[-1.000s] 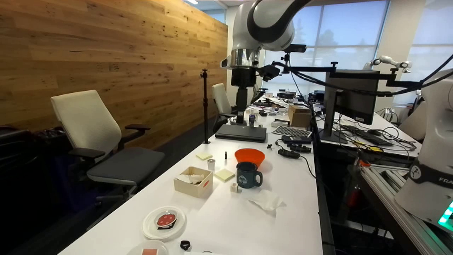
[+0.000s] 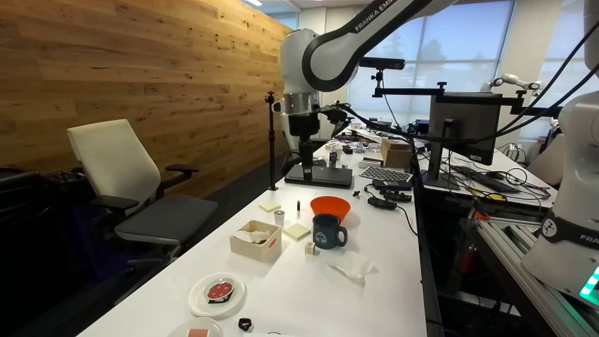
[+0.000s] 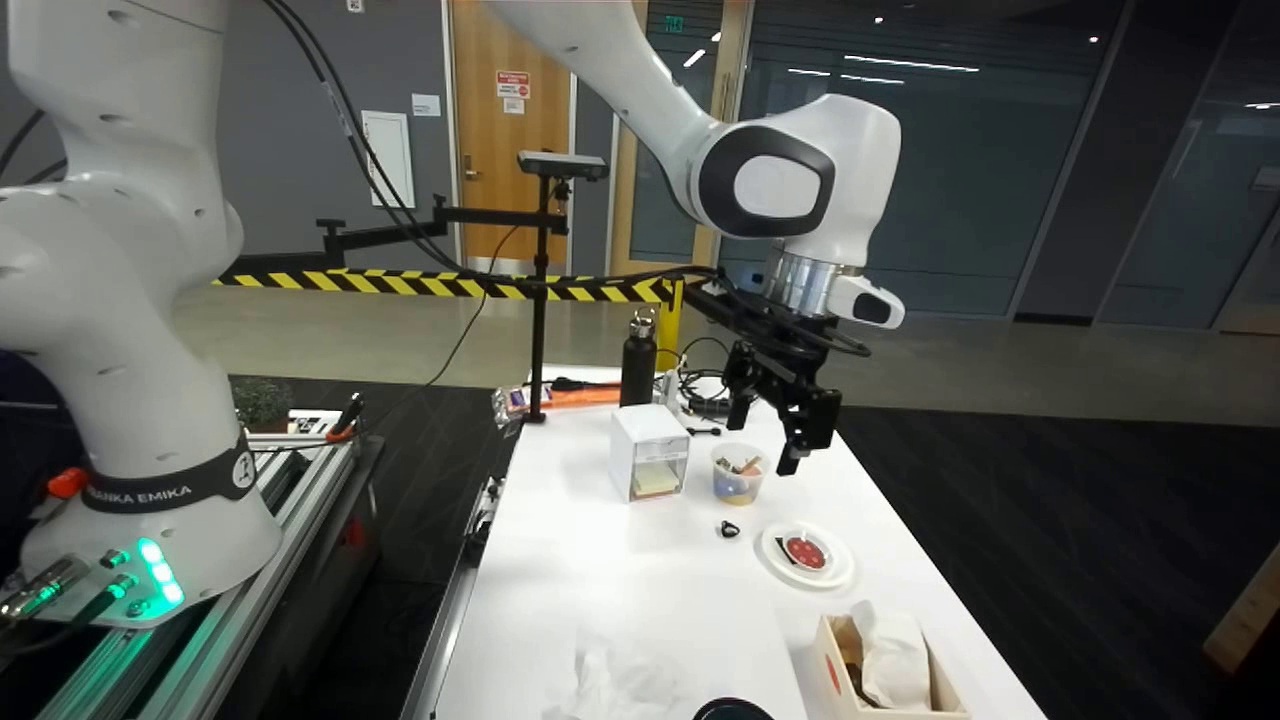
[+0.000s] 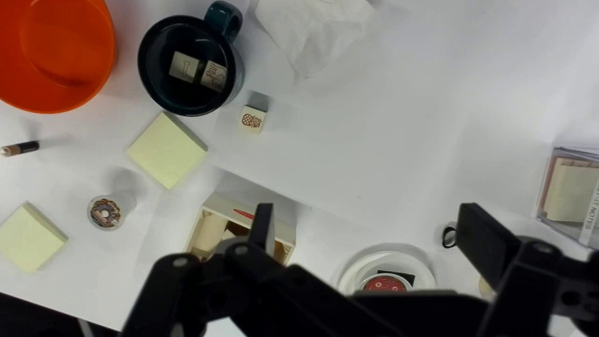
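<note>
My gripper stands open above the table, and nothing shows between its spread fingers. In the wrist view a dark teal mug point(image 4: 150, 84) holds two small stamped blocks point(image 4: 184, 67). A third block, with a pineapple print point(image 4: 253, 120), sits on the table beside the mug. The orange bowl point(image 4: 67, 47) is just past the mug. Partly hidden behind one finger is a cream box point(image 4: 224, 207) with paper and other items inside. In exterior view 2 the gripper point(image 3: 763, 446) hangs clear of the tabletop.
Yellow note pads point(image 4: 167, 150), a small cup point(image 4: 112, 210) and a short dark tube point(image 4: 21, 148) lie around the box. A white plate point(image 3: 836, 562) carries a red-patterned dish. A clear note box point(image 3: 648, 450) and a tub point(image 3: 737, 480) stand nearby. Mid-table is mostly bare.
In exterior view 1 my arm and gripper have shifted left and the gripper appears lower. The objects on the table stay where they were.
</note>
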